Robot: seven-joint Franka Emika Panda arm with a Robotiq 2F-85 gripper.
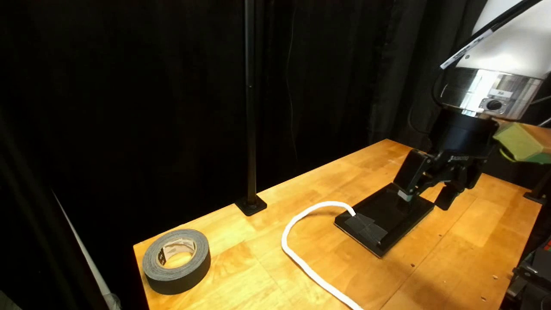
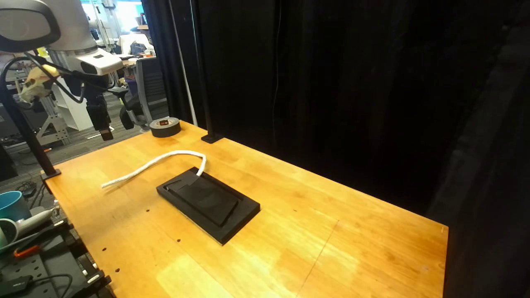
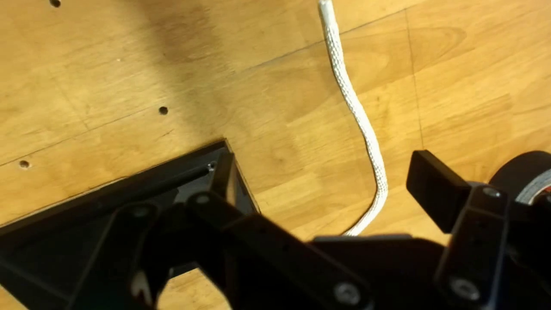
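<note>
A white braided rope [image 1: 310, 271] lies curved on the wooden table, one end fixed by dark tape [image 1: 365, 227] to a flat black tray [image 2: 241, 226]. The rope's other end [image 2: 105, 185] lies loose on the table in exterior view 2. My gripper [image 1: 429, 185] is raised above the table, its fingers open and empty. In the wrist view the gripper has its fingers spread wide, the white rope [image 3: 359, 111] showing below and between them. Its left finger overlaps a corner of the black tray [image 3: 170, 168]; the gripper's body hides much of that tray.
A grey-black tape roll [image 1: 176, 261] sits near a table corner. A black post [image 1: 251, 204] rises from the table's edge by the dark curtain. Much of the wooden table [image 2: 318, 238] is bare.
</note>
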